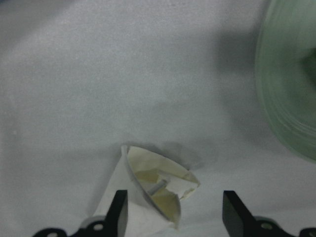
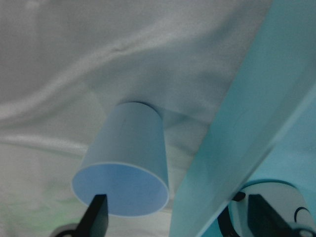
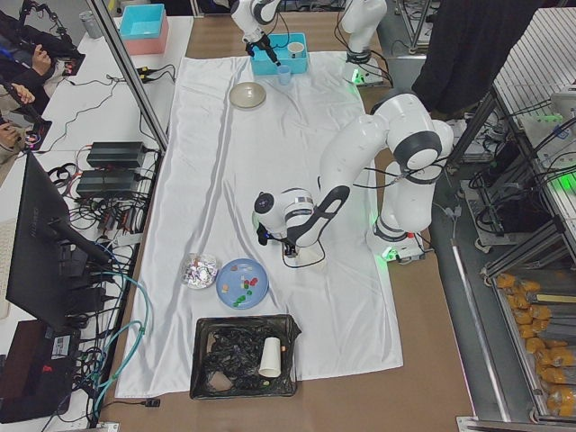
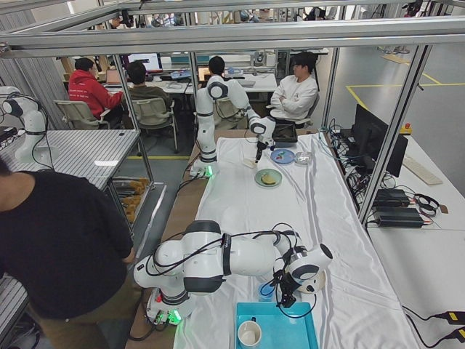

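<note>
A crumpled cream paper piece [image 1: 118,207] lies between the parted fingers of my left gripper, which is open above it; a green plate [image 1: 291,79] is beside it. In the right wrist view, a light blue cup [image 2: 126,138] lies under my open right gripper, beside the wall of a cyan bin [image 2: 237,108]. A white mug [image 4: 249,334] stands in that bin.
Near the left arm are a blue plate [image 3: 236,297], a foil bowl [image 3: 198,270] and a black tray [image 3: 292,378] with a white cylinder. A beige plate [image 3: 247,94] sits near the bin. The cloth's middle is mostly clear.
</note>
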